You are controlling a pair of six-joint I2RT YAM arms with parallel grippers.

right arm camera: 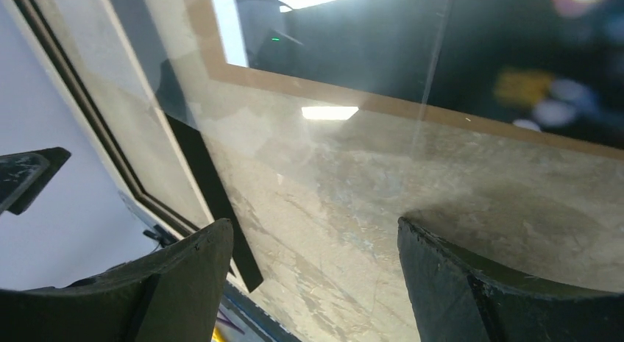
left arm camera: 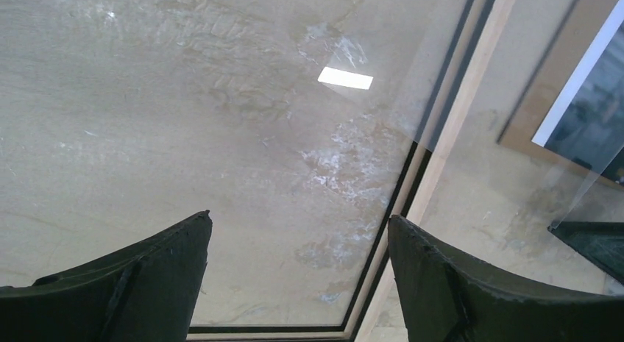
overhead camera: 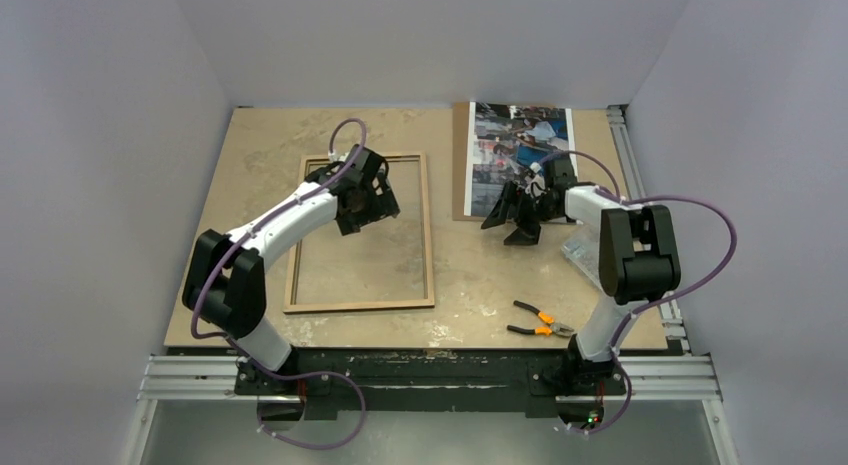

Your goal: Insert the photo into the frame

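Note:
The wooden frame (overhead camera: pixel 428 255) lies on the left of the board, with my left gripper (overhead camera: pixel 368 207) over its inside, toward the upper right; in the left wrist view its fingers stand apart with nothing gripped between them. The photo (overhead camera: pixel 500 135) lies on brown backing (overhead camera: pixel 461 160) at the back right. My right gripper (overhead camera: pixel 508 220) hovers at that photo's lower left corner, fingers apart in the right wrist view, a reflective clear surface beneath or in front of them.
Orange-handled pliers (overhead camera: pixel 540 330) lie at the front right. A clear plastic box (overhead camera: pixel 582 253) is partly under the right arm. The board's front middle is bare.

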